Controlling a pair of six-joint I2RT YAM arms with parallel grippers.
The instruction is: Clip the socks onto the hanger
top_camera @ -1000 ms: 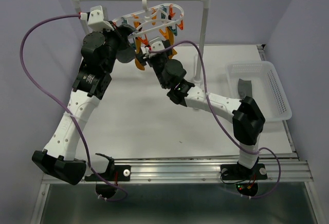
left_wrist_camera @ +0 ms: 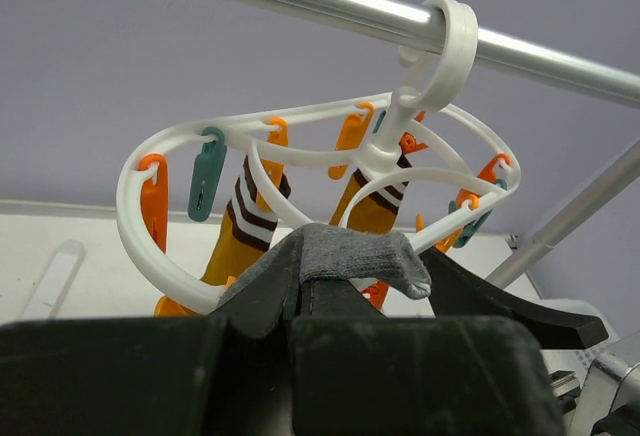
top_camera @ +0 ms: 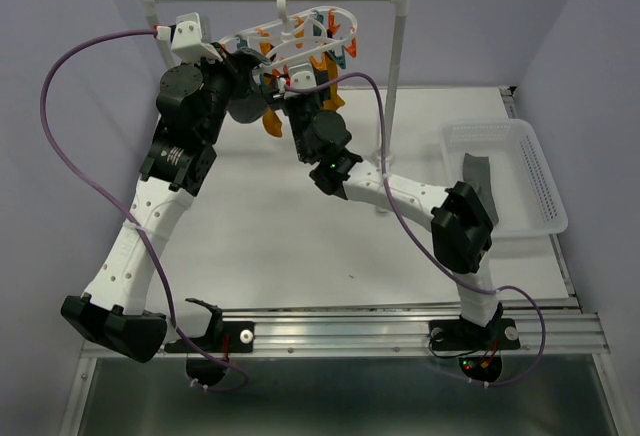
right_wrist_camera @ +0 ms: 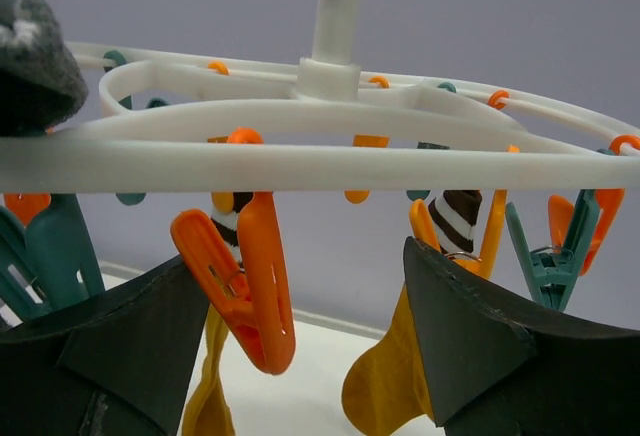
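The white oval clip hanger (left_wrist_camera: 175, 281) hangs from the rail and carries orange and teal clips. Yellow socks with striped cuffs (left_wrist_camera: 240, 221) hang from it. My left gripper (top_camera: 245, 71) is shut on a grey sock (left_wrist_camera: 360, 256), held at the hanger's near side. My right gripper stands part open just below the hanger's near bar, its fingers either side of an orange clip (right_wrist_camera: 262, 286), with a gap between them. A teal clip (right_wrist_camera: 60, 256) hangs just left of it.
A white tray (top_camera: 530, 176) with another grey sock (top_camera: 477, 181) sits at the right. The rack's upright post (top_camera: 392, 76) stands close to my right arm. The tabletop in front is clear.
My right arm has moved up and slightly left toward the hanger's near clips. The left arm has hardly moved.
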